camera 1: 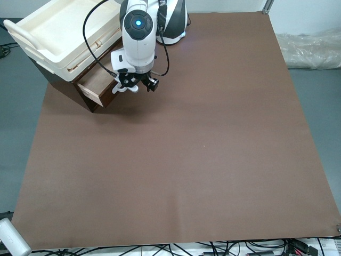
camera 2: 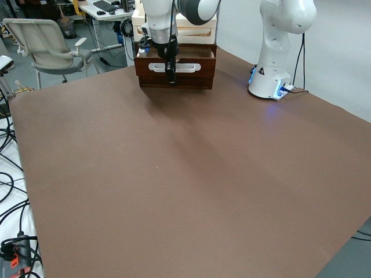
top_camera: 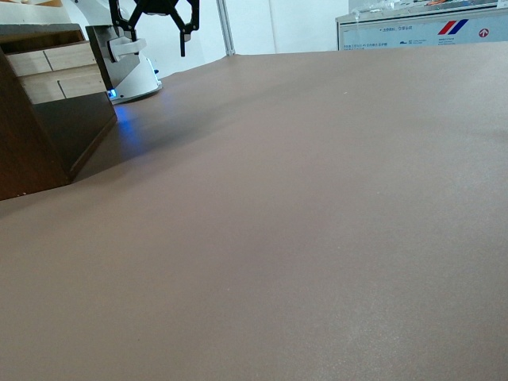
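My gripper (top_camera: 159, 44) hangs at the front of a dark wooden drawer cabinet (top_camera: 32, 135), its black fingers spread with nothing visible between them in the top view. In the right view, the gripper (camera 2: 170, 74) is in front of a pulled-out drawer (camera 2: 204, 72) with a white handle (camera 2: 191, 68). In the left view, the drawer (camera 1: 89, 85) shows its pale wooden inside beside the gripper (camera 1: 140, 85). A white plastic bin (camera 1: 58, 26) sits on the cabinet.
The brown tabletop (camera 1: 197, 160) is bare and clear. The white robot base (camera 2: 265, 87) stands beside the cabinet. Cables (camera 2: 11, 185) run along the table's edge, outside the top.
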